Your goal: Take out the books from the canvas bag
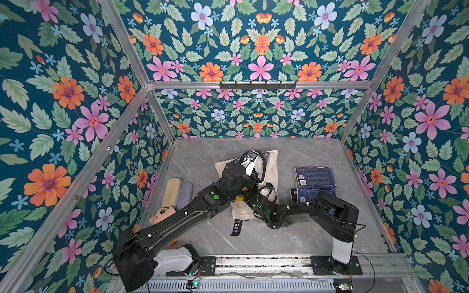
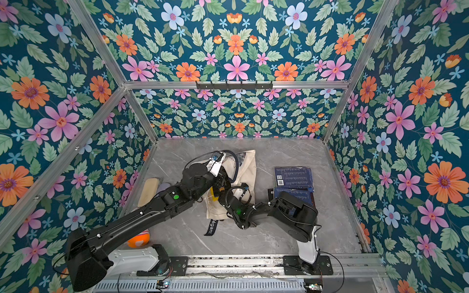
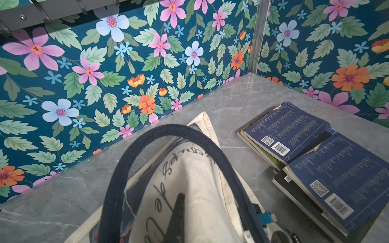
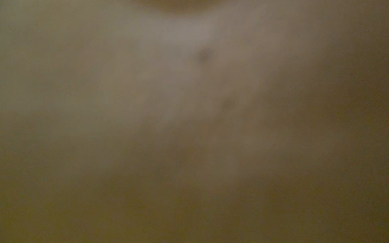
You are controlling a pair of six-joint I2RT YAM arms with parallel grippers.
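The cream canvas bag (image 1: 271, 161) with dark handles (image 3: 170, 130) lies mid-table under both arms. My left gripper (image 1: 249, 176) is over the bag's upper middle, bag cloth and handle filling the lower left wrist view; its fingertips are hidden. My right gripper (image 1: 246, 197) is at the bag's lower middle, beside something yellow; its fingers are hidden and the right wrist view is only blurred beige. Blue books (image 1: 313, 176) lie stacked on the table right of the bag, in two overlapping piles.
Left of the bag lie a beige roll (image 1: 171, 190), a grey-lilac roll, a doll's head (image 1: 161, 214) and an orange item (image 2: 139, 239). The back corners of the table (image 1: 195, 151) are clear. Flowered walls and metal posts enclose the table.
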